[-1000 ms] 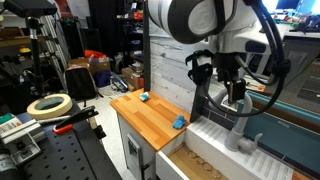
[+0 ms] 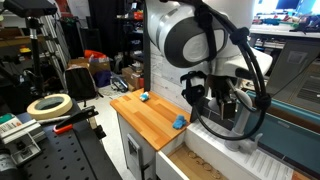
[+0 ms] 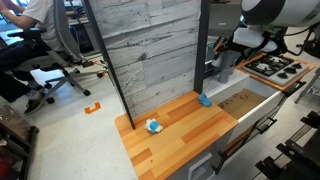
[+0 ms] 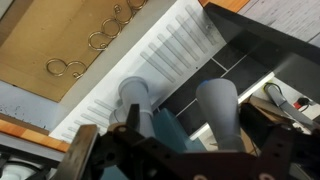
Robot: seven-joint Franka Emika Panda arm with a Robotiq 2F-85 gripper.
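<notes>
In exterior view 1 my gripper (image 2: 232,108) hangs low over the white slotted ledge behind the open drawer (image 2: 190,165). A grey upright cylinder (image 2: 242,121) is close beside it, partly covered by the arm and its cable. In the wrist view, dark gripper parts fill the bottom edge. Two grey rounded shapes show there, one on the left (image 4: 132,92) and one on the right (image 4: 220,100). Whether either is held, and how far the fingers stand apart, cannot be made out.
The drawer holds several metal rings (image 4: 98,40). A small blue item (image 3: 204,100) lies on the wooden top (image 3: 175,137), with a blue-and-white one (image 3: 153,125) farther left. Beyond the ledge is a dark panel. The cable loops beside the gripper.
The gripper has come down toward the ledge over the last second. The drawer and the blue items stay put.
</notes>
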